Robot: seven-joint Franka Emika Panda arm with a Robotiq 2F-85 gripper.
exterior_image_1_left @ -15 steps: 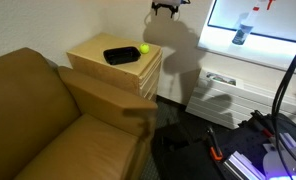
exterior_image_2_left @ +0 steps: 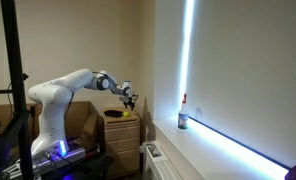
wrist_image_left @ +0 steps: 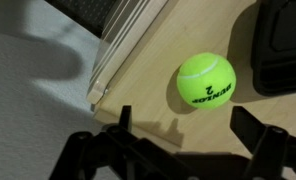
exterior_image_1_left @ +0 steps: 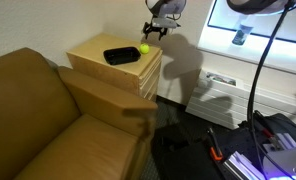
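A yellow-green tennis ball [exterior_image_1_left: 144, 48] rests on top of a light wooden cabinet [exterior_image_1_left: 151, 75], close to its edge. Beside it lies a black tray [exterior_image_1_left: 122, 55]. In the wrist view my gripper is open, its dark fingers spread wide with only the wooden surface showing between them. The ball [wrist_image_left: 206, 80] appears just beyond the fingertips, nearer the right one. Exterior view 1 has the gripper [exterior_image_1_left: 154, 35] hanging above the ball, apart from it. From the other side, the ball [exterior_image_2_left: 126, 114] is visible below the gripper [exterior_image_2_left: 129, 105].
A brown sofa [exterior_image_1_left: 88, 130] stands in front of the cabinet. Along the window is a pale sill [exterior_image_2_left: 218, 150] with a bottle [exterior_image_2_left: 183, 112] on it. The wall [exterior_image_2_left: 133, 60] rises behind the cabinet.
My gripper has come down and slightly left in exterior view 1, nearer to the ball. The arm now reaches across the upper right. Ball and tray have stayed where they were.
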